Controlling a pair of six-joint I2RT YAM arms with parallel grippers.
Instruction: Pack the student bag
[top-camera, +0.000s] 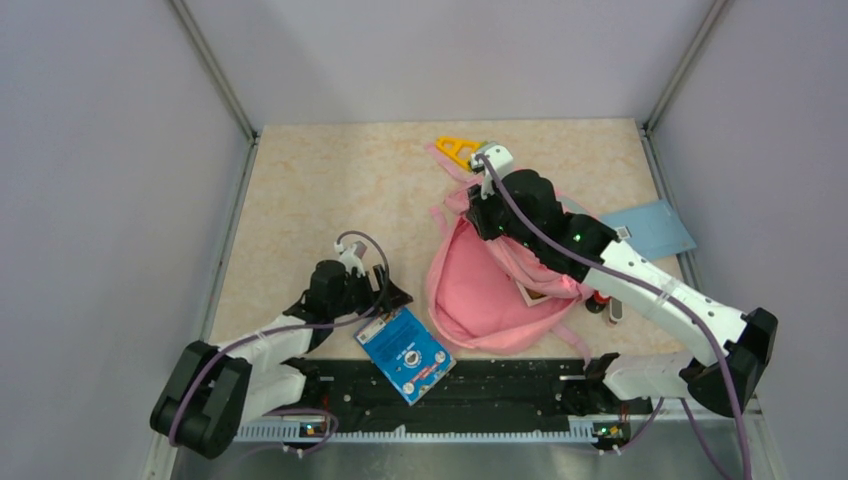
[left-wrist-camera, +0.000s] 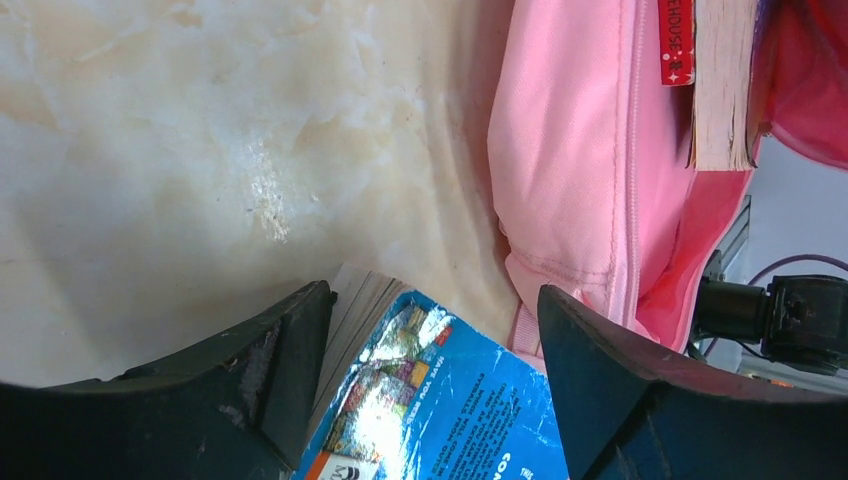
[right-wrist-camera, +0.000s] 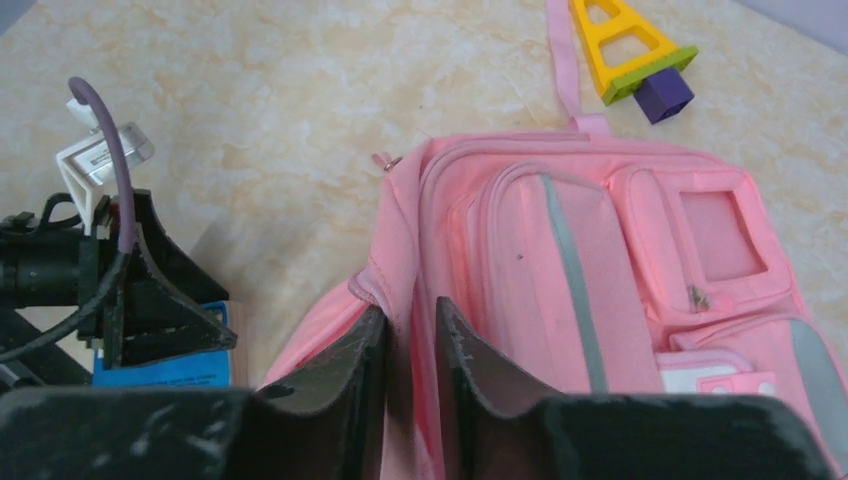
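Observation:
The blue book (top-camera: 407, 352) lies flat at the table's front edge, partly overhanging it, left of the pink bag (top-camera: 478, 300). My left gripper (top-camera: 392, 287) is at the book's upper end. In the left wrist view, its fingers stand wide open on either side of the book's corner (left-wrist-camera: 440, 390). Over the bag's rim, my right gripper has its fingers partly apart. The bag's pink fabric edge (right-wrist-camera: 398, 250) runs between them, close to the left finger, with a gap showing on the right. The bag's mouth faces the front, and a book (left-wrist-camera: 728, 90) shows inside.
A yellow toy piece (top-camera: 457, 149) lies behind the bag, with a purple block (right-wrist-camera: 663, 95) attached. At the right are a light-blue folder (top-camera: 650, 228) and small items (top-camera: 615, 312) partly hidden by the right arm. The table's left and back-left are clear.

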